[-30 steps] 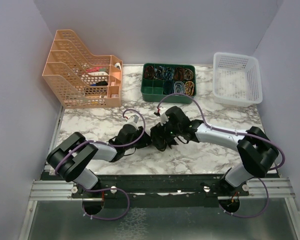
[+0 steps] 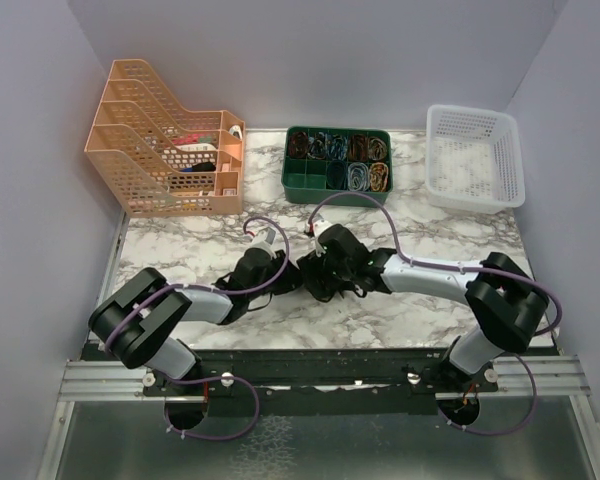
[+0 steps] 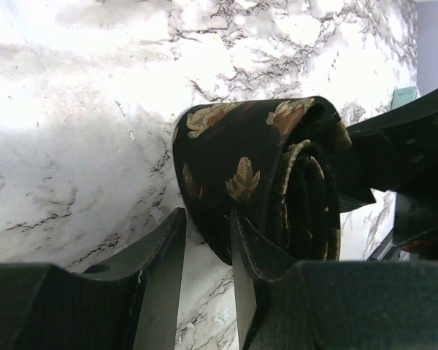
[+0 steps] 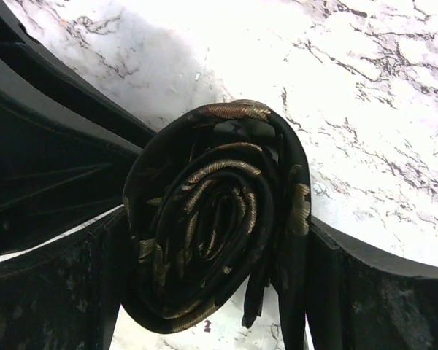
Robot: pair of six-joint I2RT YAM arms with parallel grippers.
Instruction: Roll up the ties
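Observation:
A black tie with gold leaf pattern [image 4: 197,240] is wound into a spiral roll on the marble table, in the middle of the top view between the two grippers. My right gripper stands open around the roll, one finger on either side. My left gripper is part open, its fingertips at the roll's side in the left wrist view; I cannot tell whether they touch it. In the top view both grippers meet over the roll and mostly hide it.
A green divided box [image 2: 305,190] of coiled ties stands behind the arms, with an orange organizer [image 2: 165,200] at back left and an empty white basket [image 2: 470,190] at back right. The marble table is clear toward both sides.
My right arm has shifted slightly left and down in the top view over the last second. The left gripper has moved very little.

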